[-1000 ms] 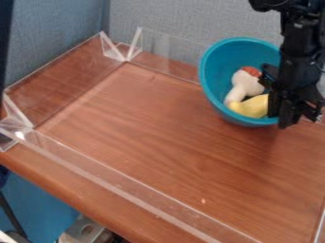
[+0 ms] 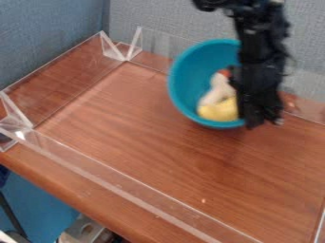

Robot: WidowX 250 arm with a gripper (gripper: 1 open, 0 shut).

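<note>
A turquoise bowl [image 2: 189, 66] stands at the back right of the wooden table. Inside it lie a yellow object [image 2: 219, 110] and a pale, blurred object [image 2: 219, 89] with some red on it. The black gripper [image 2: 260, 116] is at the bowl's right side, over its rim, and hides part of the bowl. Its fingers are blurred, and whether it grips the rim cannot be told.
Clear plastic walls [image 2: 114, 189] edge the table on the left, front and back. The middle and left of the table are clear. Grey padded panels stand behind.
The gripper and the bowl, with the things in it, have moved left across the table.
</note>
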